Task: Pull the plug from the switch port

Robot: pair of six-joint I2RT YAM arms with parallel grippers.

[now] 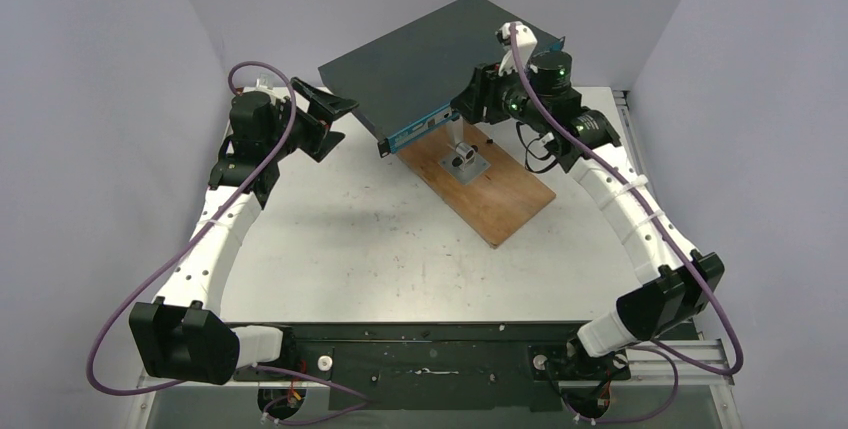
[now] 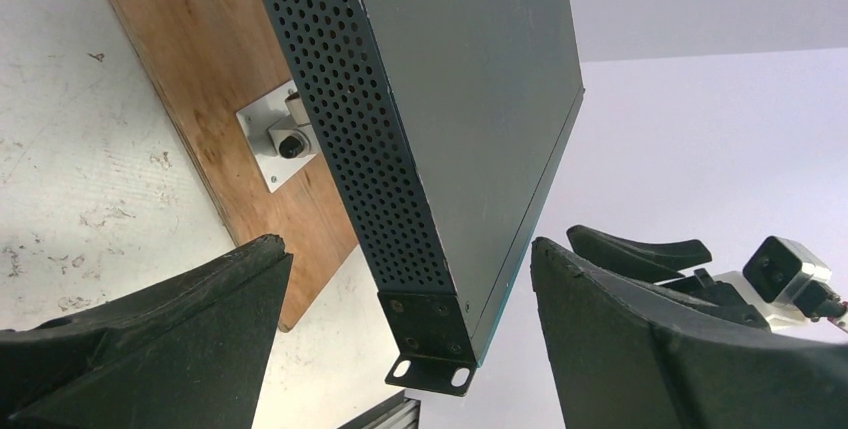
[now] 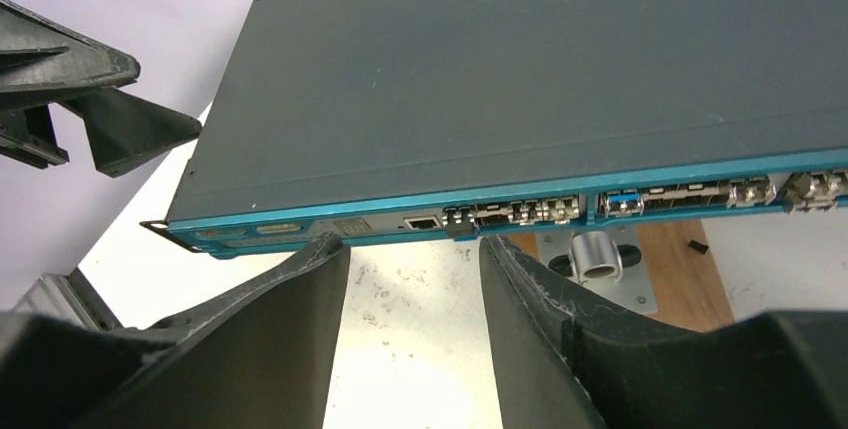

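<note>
The dark switch (image 1: 420, 59) with its teal front (image 3: 550, 174) is raised on a mount above a wooden board. A small dark plug (image 3: 458, 224) sits in a port at the middle of the front in the right wrist view. My right gripper is open just in front of that port, its fingers below the plug, nothing seen between them. My left gripper stands open at the switch's perforated left side, apart from it in the top view.
The wooden board (image 1: 500, 199) carries a metal mounting plate (image 1: 470, 174). The white tabletop (image 1: 350, 249) is clear in front and at left. Grey walls enclose the sides and back.
</note>
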